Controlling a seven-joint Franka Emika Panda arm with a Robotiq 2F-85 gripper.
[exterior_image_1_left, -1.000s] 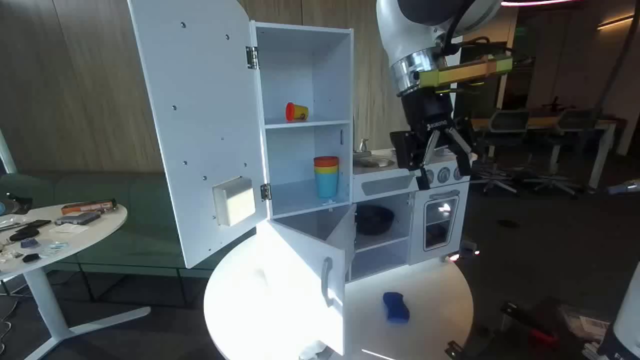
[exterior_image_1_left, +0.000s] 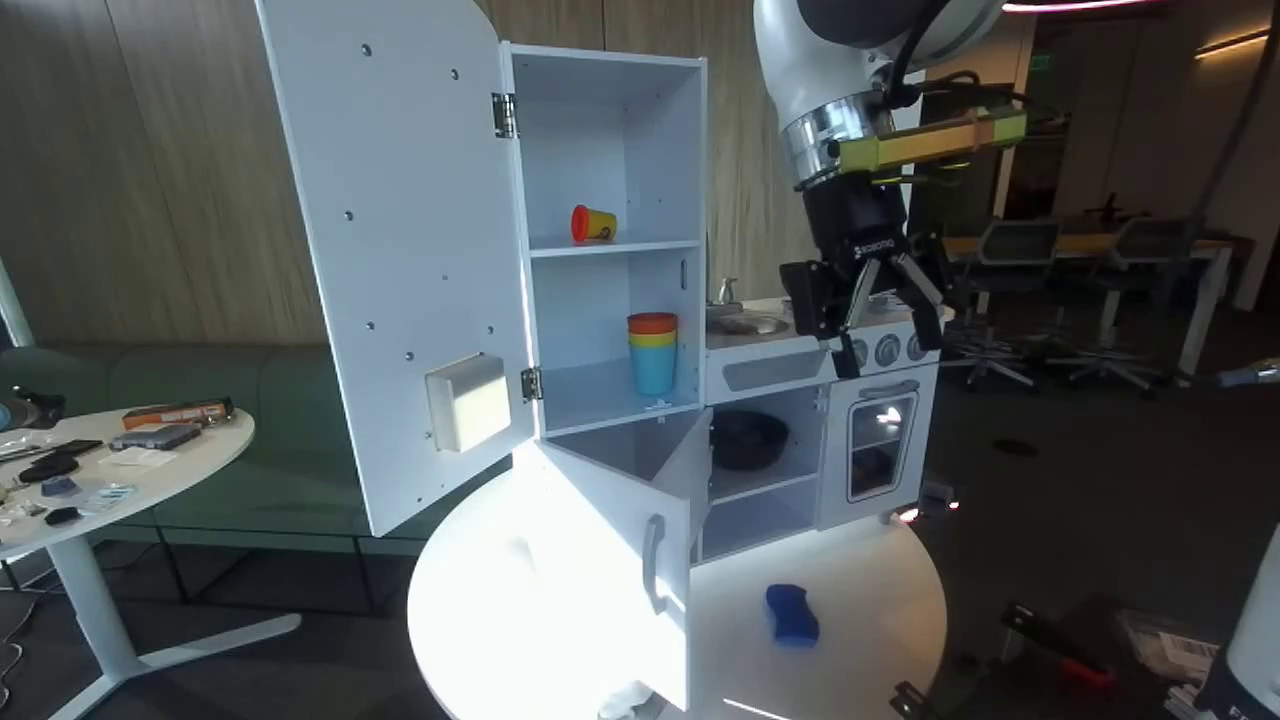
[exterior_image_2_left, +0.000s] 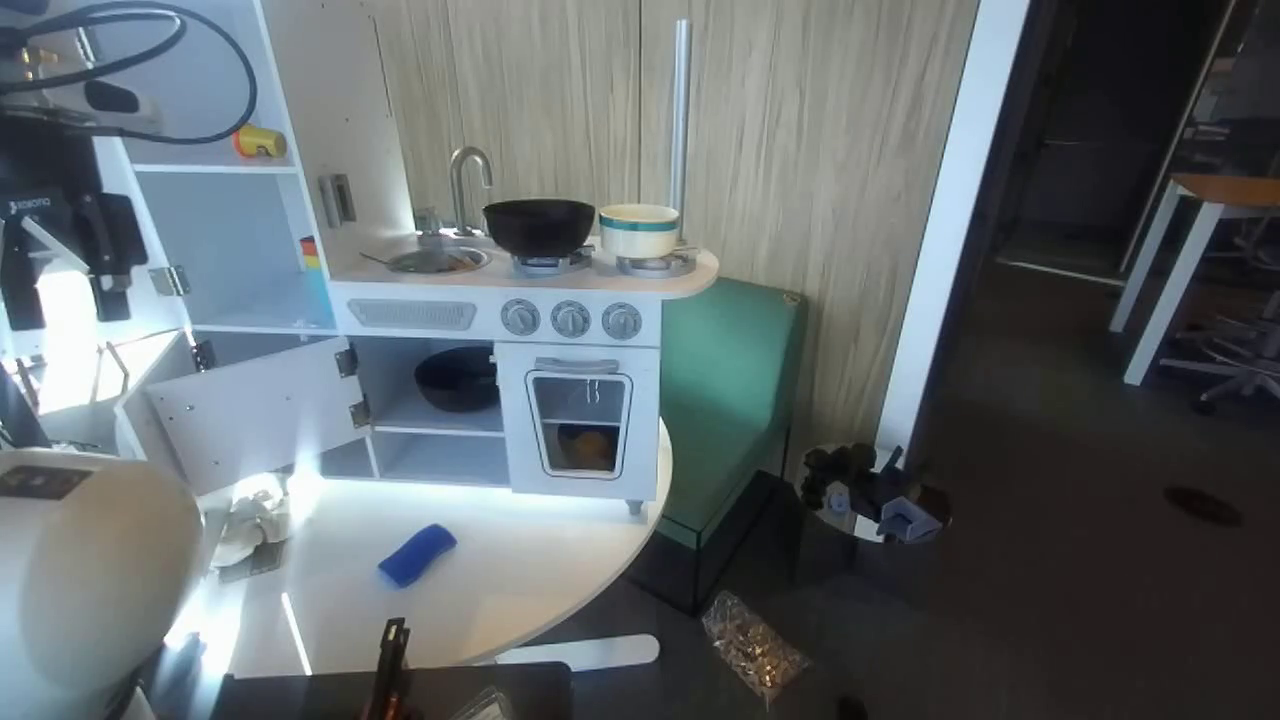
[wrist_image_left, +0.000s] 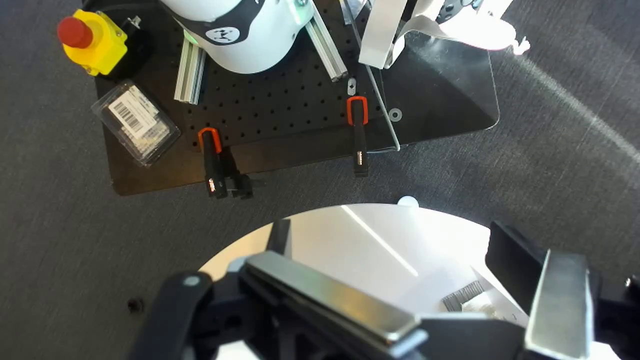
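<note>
My gripper (exterior_image_1_left: 888, 346) hangs in the air in front of the toy kitchen's sink and stove side, fingers pointing down. Its fingers stand wide open with nothing between them, which the wrist view also shows, with one metal-backed finger (wrist_image_left: 336, 294) at lower middle and the other at right. On the round white table below lies a blue sponge (exterior_image_1_left: 792, 614), well apart from the gripper. A stack of coloured cups (exterior_image_1_left: 653, 356) stands on the cabinet's middle shelf. Above it, a yellow cup with a red end (exterior_image_1_left: 594, 224) lies on its side.
Both the tall cabinet door (exterior_image_1_left: 408, 240) and the lower door (exterior_image_1_left: 612, 546) stand open, jutting forward. A black pan (exterior_image_2_left: 540, 226) and a cream bowl (exterior_image_2_left: 639, 228) sit on the stove. Another dark pan (exterior_image_2_left: 459, 378) is inside the lower shelf. The oven door (exterior_image_2_left: 579, 422) is closed.
</note>
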